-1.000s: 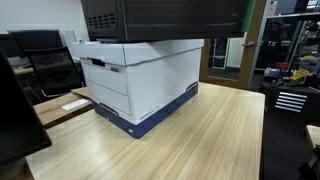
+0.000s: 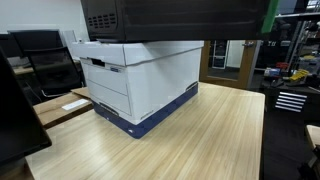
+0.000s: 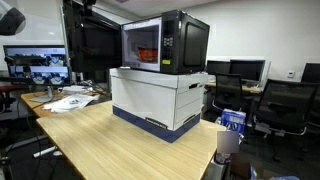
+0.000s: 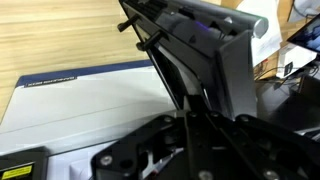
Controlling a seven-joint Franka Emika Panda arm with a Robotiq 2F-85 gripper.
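Observation:
A black microwave [image 3: 184,42] stands on a white box. In exterior view 2 an orange-red object [image 3: 148,55] shows in its front opening or window. The microwave's dark side and open door appear in exterior view 1, with a green strip [image 2: 270,17] at the right end. My gripper is at the bottom of the wrist view, shut, close against the microwave's open door. Its fingertips are dark and hard to separate from the door; whether they touch cannot be told. Nothing shows between them.
The box rests on a blue base [image 2: 150,122] on a wooden table [image 2: 190,135]. The table in front is clear. A blue-and-white package [image 3: 232,122] stands near its right edge. Monitors and chairs fill the background. A dark monitor edge [image 2: 18,100] is at far left.
The microwave's open door along the top of exterior view 1 now reaches farther right, and the green strip has shifted right and tilted. Dark shapes have appeared at the upper right. Box and table are unchanged.

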